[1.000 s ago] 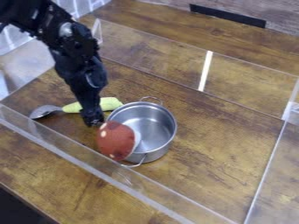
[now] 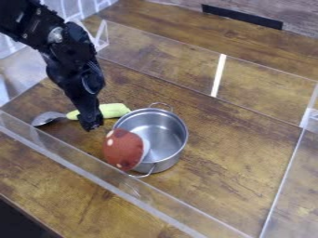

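My gripper (image 2: 87, 119) hangs at the upper left of the camera view, open, its dark fingers above a yellow-green elongated object (image 2: 110, 111) and left of a steel pot (image 2: 165, 127). A red object with white spots (image 2: 122, 149), like a mushroom, sits at the pot's front left, partly inside it. The yellow-green object is the handle of a silver spoon (image 2: 47, 119).
A clear low wall (image 2: 187, 207) runs along the front of the wooden table, with more clear panels at the back and right. The table (image 2: 248, 139) right of the pot is free.
My gripper has moved left and slightly up, away from the pot and red object. The objects look unmoved.
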